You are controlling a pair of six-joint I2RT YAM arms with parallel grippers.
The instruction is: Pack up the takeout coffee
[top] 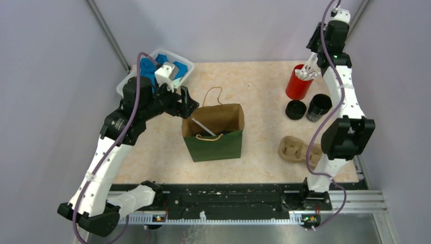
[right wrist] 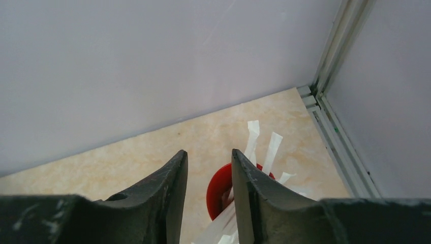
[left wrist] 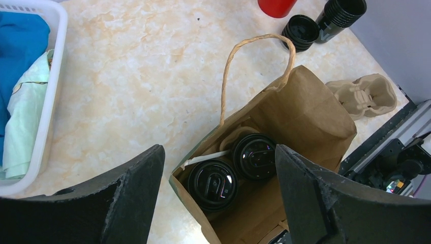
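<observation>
A green paper bag [top: 212, 145] with brown inside stands mid-table; the left wrist view shows lidded black cups [left wrist: 212, 185] and a white wrapped straw [left wrist: 203, 157] in it. My left gripper [top: 185, 101] hangs open by the bag's upper left. My right gripper is raised over the red holder [right wrist: 213, 190] of white wrapped straws at the back right, with straw ends between and below its fingertips; whether it grips them is unclear.
A black lid stack [top: 296, 108], a black cup stack [top: 319, 104] and cardboard carriers [top: 293, 147] sit on the right. A white basket [top: 124, 86] with blue cloth is at back left.
</observation>
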